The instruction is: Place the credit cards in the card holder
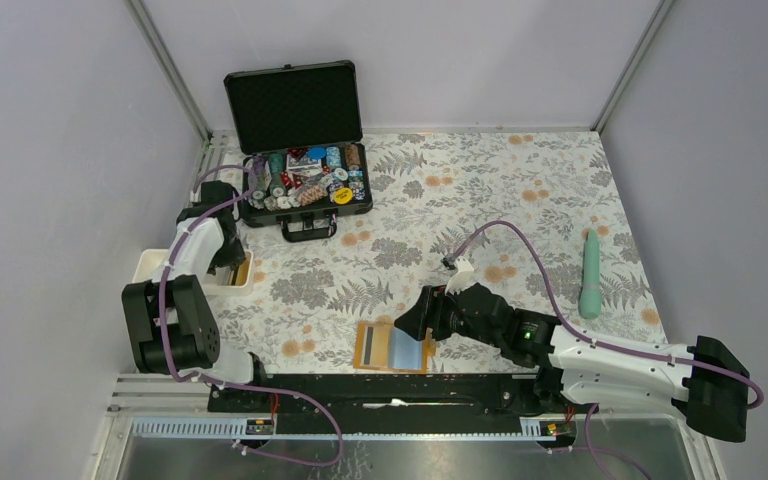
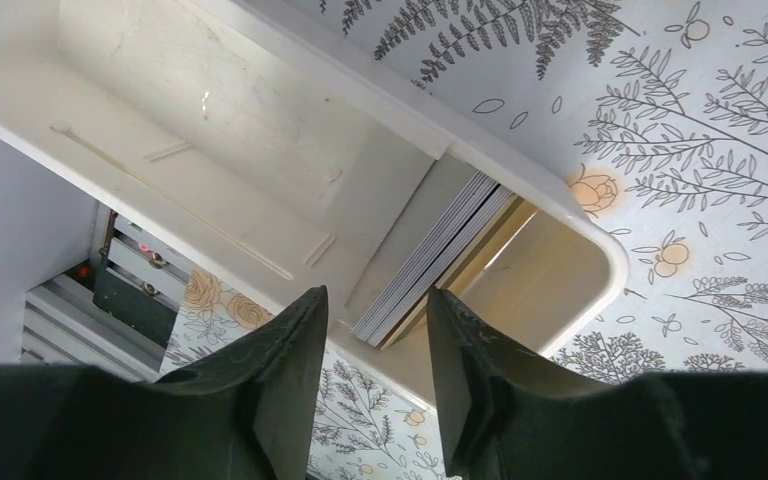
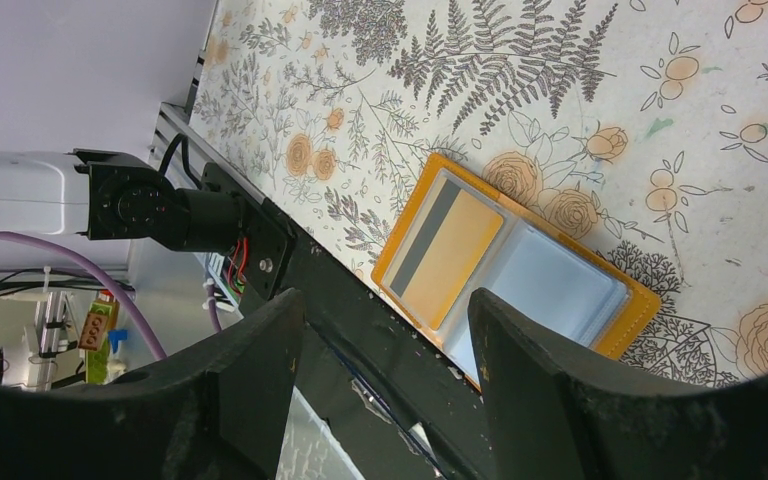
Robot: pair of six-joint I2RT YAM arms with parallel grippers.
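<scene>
In the left wrist view several cards (image 2: pixel 442 250), grey and gold, stand on edge inside a long white tray (image 2: pixel 535 192). My left gripper hangs over the tray's near wall, its fingers apart on either side of the cards' near end, seemingly with nothing held. The orange card holder (image 3: pixel 508 258) lies open on the table in the right wrist view. A gold card with a dark stripe (image 3: pixel 448 247) fills one of its sides; the other side shows a pale blue pocket (image 3: pixel 548 275). Above the holder's near edge is my right gripper, part open and empty.
An open black case (image 1: pixel 307 185) full of chips stands behind the left arm. A green cylindrical object (image 1: pixel 590 275) lies at the far right. The patterned table between case and holder is clear.
</scene>
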